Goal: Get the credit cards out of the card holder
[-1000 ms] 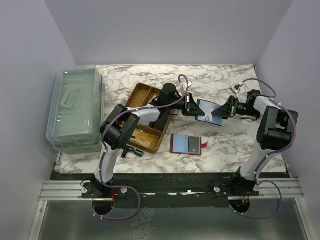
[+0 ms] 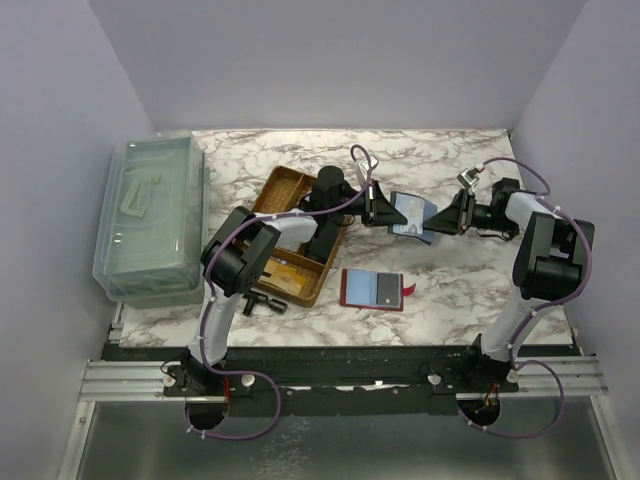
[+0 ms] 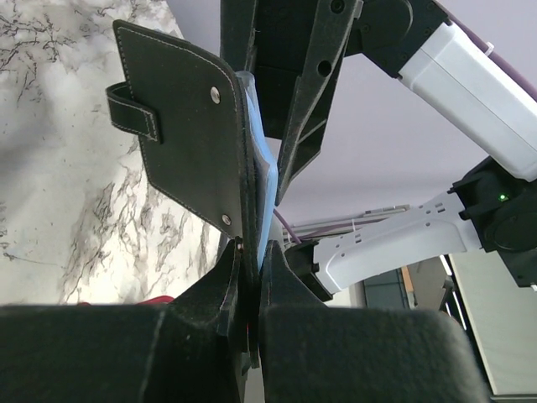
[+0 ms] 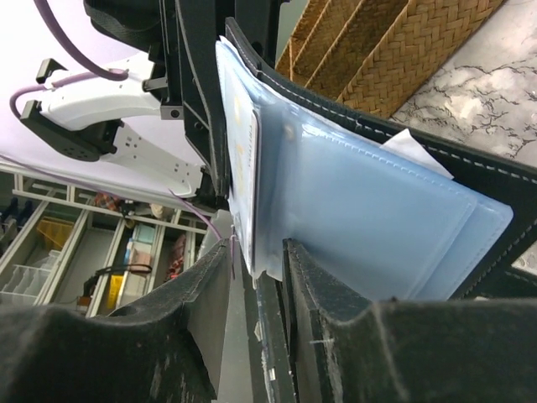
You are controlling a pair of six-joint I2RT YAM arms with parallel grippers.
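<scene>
A black leather card holder with pale blue plastic sleeves hangs between my grippers above the table. In the left wrist view its snap-tab cover and blue sleeve edges show, and my left gripper is shut on it. In the right wrist view the sleeves face the camera, with a white card edge poking out. My right gripper is open at the sleeves' edge. A second holder, red with blue and grey inside, lies open on the table below.
A woven divided basket holds items left of centre, partly under the left arm. A clear lidded box stands at the far left. The marble table is clear at the back and front right.
Both grippers and the held card holder have shifted slightly to the left over the last second. The red holder has stayed in place.
</scene>
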